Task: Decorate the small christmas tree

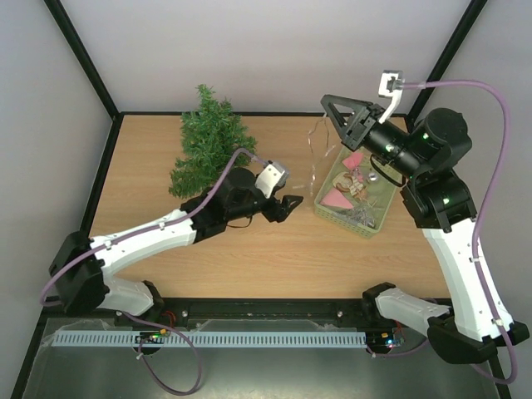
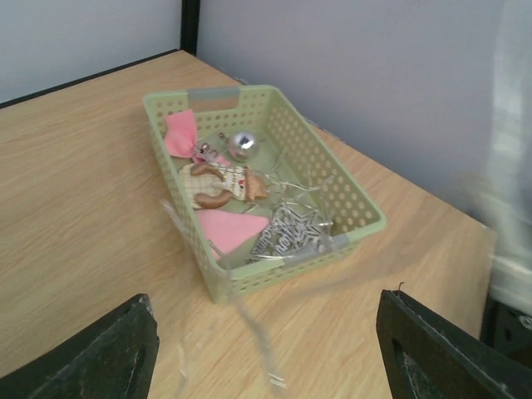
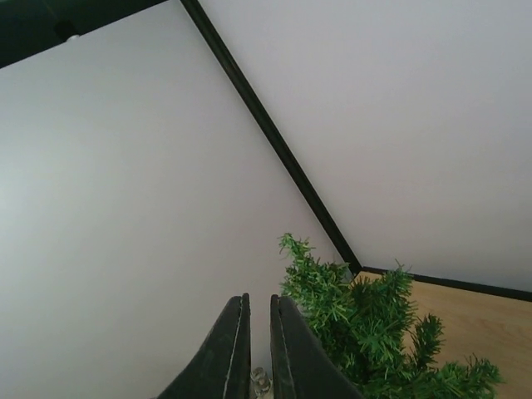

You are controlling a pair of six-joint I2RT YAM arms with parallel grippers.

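A small artificial tree (image 1: pixel 199 145) stands on the table's left half. My right gripper (image 1: pixel 331 110) is raised above the back right, shut on a pale translucent garland (image 1: pixel 313 158) that dangles in loose strands. In the right wrist view its fingertips sit before the tree (image 3: pixel 357 324). My left gripper (image 1: pixel 293 206) is over the table's middle, open, pointing at the hanging strands, which blur across the left wrist view. The green basket (image 2: pixel 166 141) holds pink pieces (image 2: pixel 229 229), a silver bauble (image 2: pixel 243 146) and other ornaments.
Bare wooden table (image 1: pixel 233 266) lies in front of the tree and left of the basket. Walls with dark frame edges close in the back and sides.
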